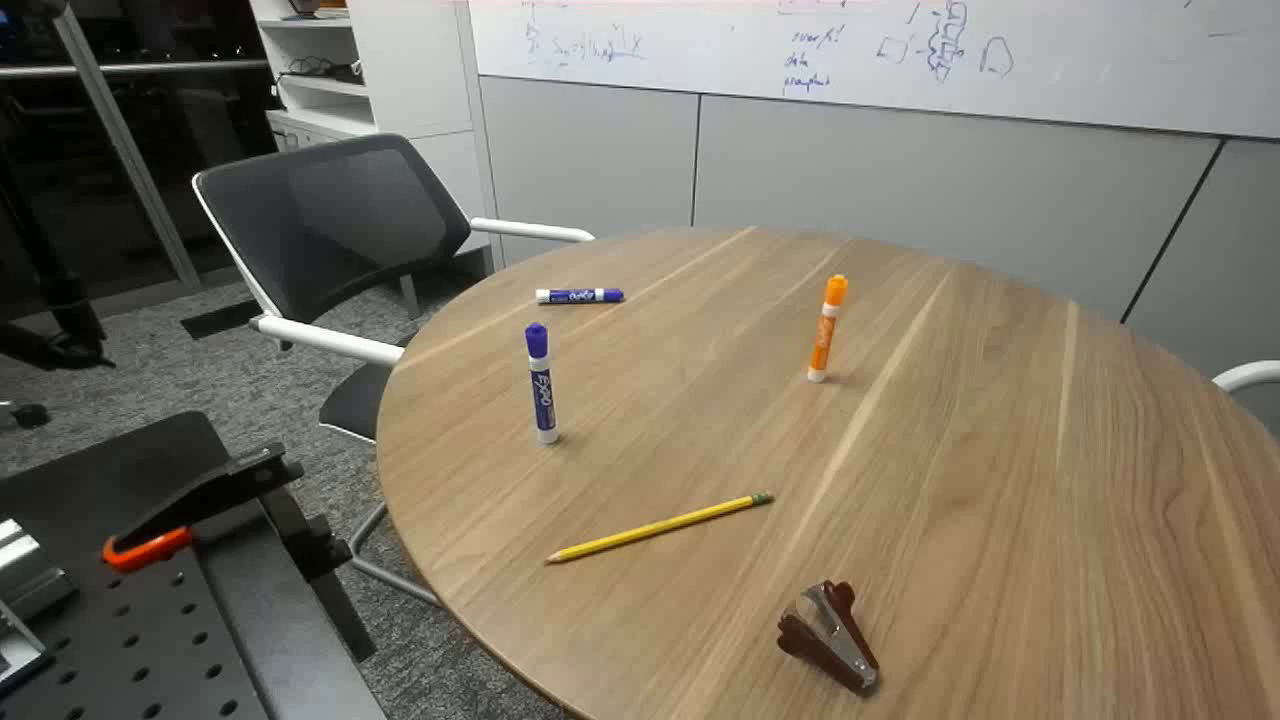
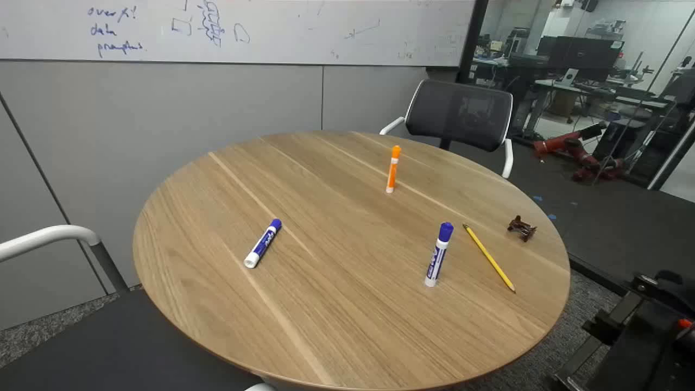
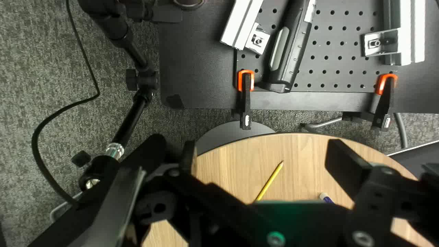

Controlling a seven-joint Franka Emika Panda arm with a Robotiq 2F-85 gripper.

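Note:
On the round wooden table a blue marker and an orange marker stand upright, caps on top. Another blue marker lies on its side near the back edge; in the second exterior view that lying marker is at the left. A yellow pencil lies flat, and a brown staple remover rests near the front. From the wrist, my gripper is open and empty, its fingers wide apart. The pencil shows between them, well below. Neither exterior view includes the gripper.
A black bench with orange-and-black clamps borders the table. Chairs stand around it, one a mesh-backed chair. A black stand with a cable is beside the bench. Bare tabletop lies between the objects.

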